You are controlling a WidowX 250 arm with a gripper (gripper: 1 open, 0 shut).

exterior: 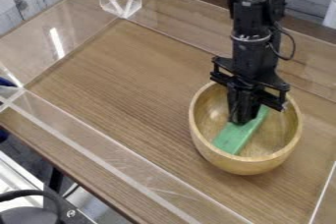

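Observation:
A wooden bowl [277, 145] sits on the table at the right, with a flat green object [234, 138] lying inside it. My black gripper [239, 110] hangs from above over the back of the bowl, its tips reaching down at the upper end of the green object. The tips are dark and overlap, so whether they touch or grip it is unclear.
The wooden table [105, 100] is mostly clear to the left. A small white angular object [118, 2] stands at the back left. Dark cables [39, 203] lie at the lower left, beyond the table edge.

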